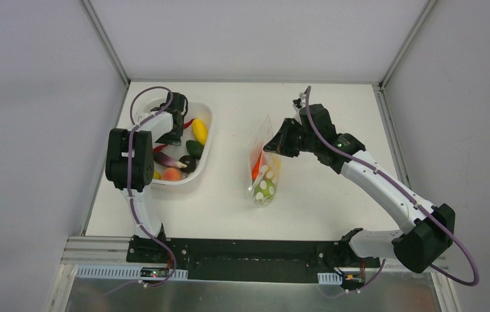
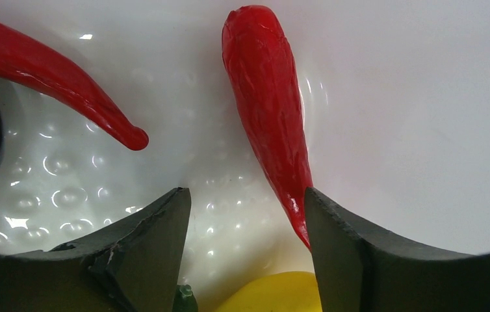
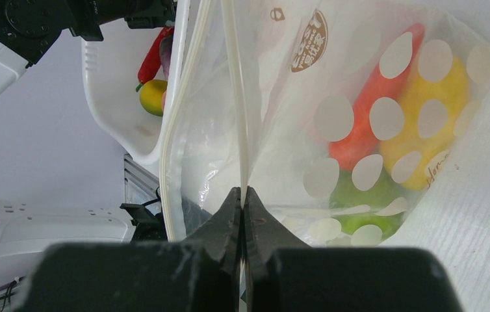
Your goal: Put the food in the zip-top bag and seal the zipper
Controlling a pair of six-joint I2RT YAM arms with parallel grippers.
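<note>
The white bin holds food, including a yellow item, an avocado, an eggplant and a peach. My left gripper is part open over the bin, near a red pepper; another pepper lies left, and nothing is between the fingertips. The zip bag stands on the table with red, yellow and green food inside. My right gripper is shut on a zipper edge of the bag's top.
The white tabletop is clear behind the bag, in front of it and to its right. Walls border the workspace at the sides and back.
</note>
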